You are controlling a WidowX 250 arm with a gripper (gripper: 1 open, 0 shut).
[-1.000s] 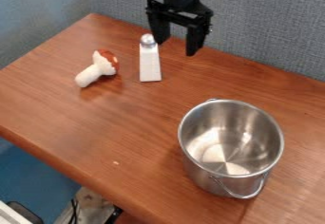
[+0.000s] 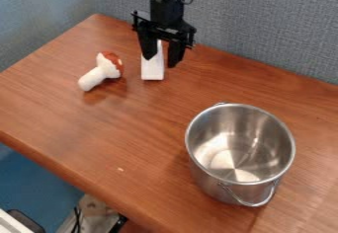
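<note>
My black gripper [image 2: 164, 49] is lowered over a white upright block-like object [image 2: 152, 68] near the back of the wooden table, its left finger in front of the object's upper part and hiding its top, the other to the right of it. Whether the fingers touch it I cannot tell. To the left lies a white mushroom-like toy [image 2: 101, 73] with a red and white cap. A steel pot [image 2: 239, 158] with handles stands at the front right.
The wooden table [image 2: 93, 128] is clear at the front left and between the toy and the pot. A blue-grey padded wall runs along the back. Cables and a floor show beyond the lower left edge.
My gripper has come down and to the left onto the white object, covering its top, which showed earlier. The toy and pot have not moved.
</note>
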